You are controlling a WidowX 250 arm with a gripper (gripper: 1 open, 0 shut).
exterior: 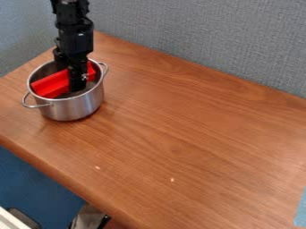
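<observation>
A steel pot [70,107] with two loop handles stands near the left edge of the wooden table. A red object [52,83] lies tilted inside it, reaching from the left rim toward the right. My black gripper [79,79] reaches down into the pot from above, over the red object; its fingertips are partly hidden, and I cannot see clearly what they close on.
The wooden table [191,134] is clear to the right and in front. A grey wall runs behind it. Below the left edge are a blue floor and some light and metal items at the bottom left.
</observation>
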